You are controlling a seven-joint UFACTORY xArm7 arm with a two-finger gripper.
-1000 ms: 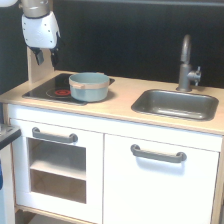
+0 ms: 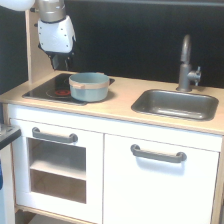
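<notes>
A blue-grey pot with a tan band across its front sits at the right side of the black stove top. One burner glows red to the left of the pot. My gripper hangs above the back of the stove, up and to the left of the pot and apart from it. Its dark fingers blend into the dark wall, so how the fingers stand is unclear.
A dark sink with a tall faucet is set into the right of the wooden counter. Bare counter lies between pot and sink. Below are an open-looking cupboard and a white door.
My arm and gripper have moved to the right and slightly lower, nearer to the pot. The pot, stove and sink have stayed in place.
</notes>
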